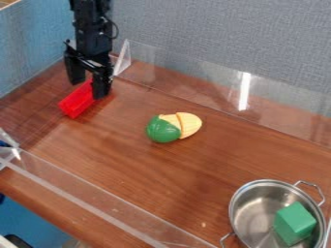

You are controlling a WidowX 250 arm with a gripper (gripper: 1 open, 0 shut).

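My black gripper point(89, 70) is open at the upper left, its fingers just above a red block point(76, 102) lying on the wooden table. Part of the block is hidden behind the fingers. A green and pale yellow object point(168, 129), perhaps toy produce, lies in the middle of the table. At the lower right a steel pot point(258, 208) holds a green block point(293, 225).
The wooden table point(155, 184) has clear space between these things. A grey wall point(239, 39) stands behind it and a blue panel point(33, 48) at the left. A clear strip runs along the near edge.
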